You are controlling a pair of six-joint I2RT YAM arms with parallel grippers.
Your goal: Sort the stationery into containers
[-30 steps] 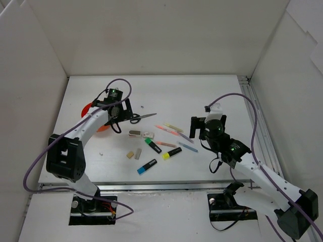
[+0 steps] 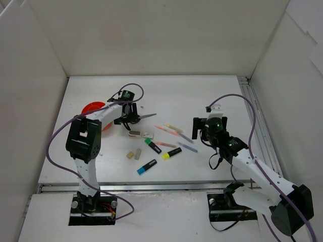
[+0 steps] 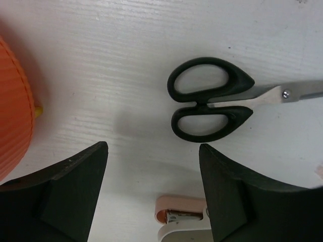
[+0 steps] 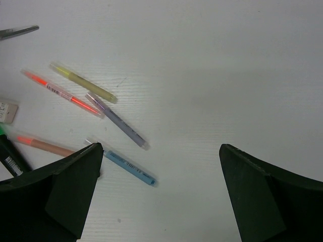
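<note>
Black-handled scissors lie on the table just ahead of my left gripper, which is open with nothing between its fingers, beside an orange container. A pink-and-grey item sits below the scissors. Markers in green, yellow and blue lie mid-table with small blocks and several slim pens. My right gripper hangs open over the pens, holding nothing.
The back and right of the white table are mostly clear. Walls surround it at the back and sides.
My left arm has shifted slightly right, its gripper now over the scissor handles in the top view. The right arm and objects look nearly unchanged.
</note>
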